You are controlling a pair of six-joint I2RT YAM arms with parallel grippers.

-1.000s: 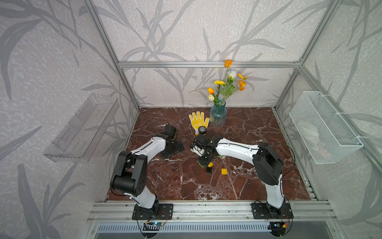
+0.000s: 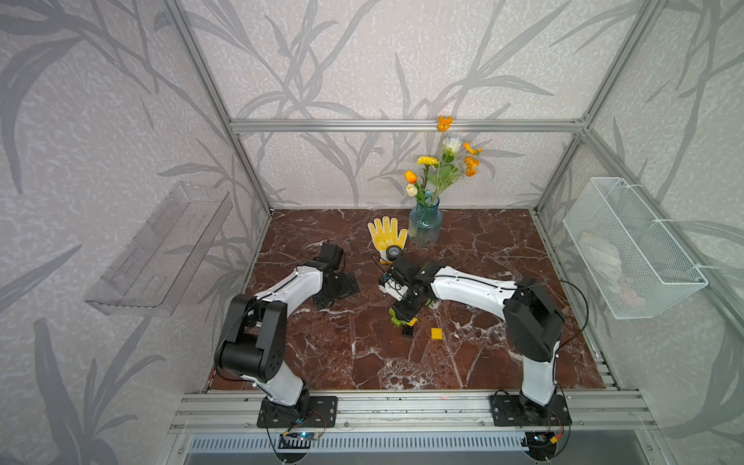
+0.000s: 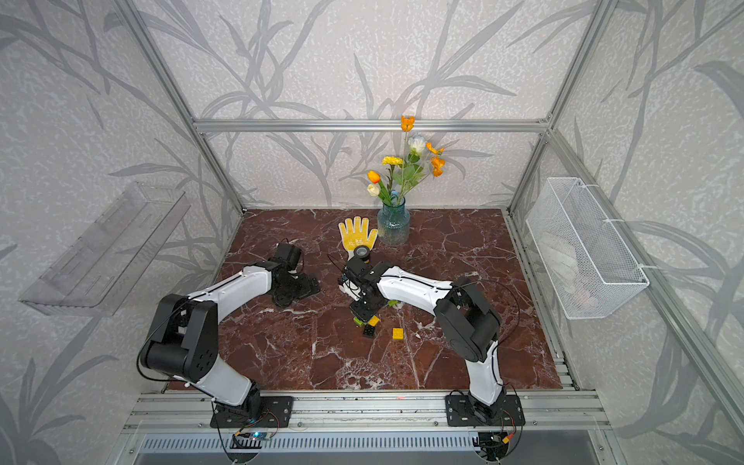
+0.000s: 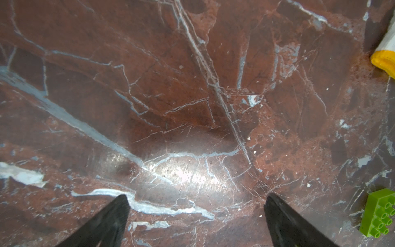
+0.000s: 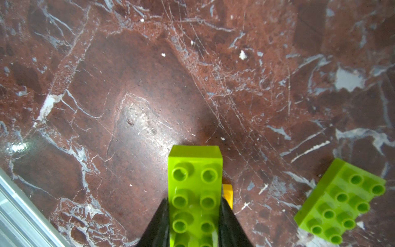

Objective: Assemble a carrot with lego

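In the right wrist view a lime-green studded brick (image 5: 194,181) is held between the fingers of my right gripper, which is shut on it. A yellow-orange piece (image 5: 227,194) peeks out behind that brick, mostly hidden. A second green brick (image 5: 340,201) lies studs up to the right. From above, a black brick (image 2: 407,331) and an orange piece (image 2: 412,321) show just in front of the right gripper, with a yellow brick (image 2: 436,334) apart to their right. My left gripper is open over bare table; a green brick (image 4: 379,212) shows at its view's right edge.
Towards the back lie a yellow-and-white glove (image 2: 387,235) and a dark roll (image 2: 393,252) near a glass vase (image 2: 424,224) of flowers. A wire basket hangs at the right side, and a clear plastic bin at the left. The table's front left and right portions are clear.
The right arm has shifted slightly to the right and back, and more green shows beside its gripper. The left arm and the yellow brick have stayed put.
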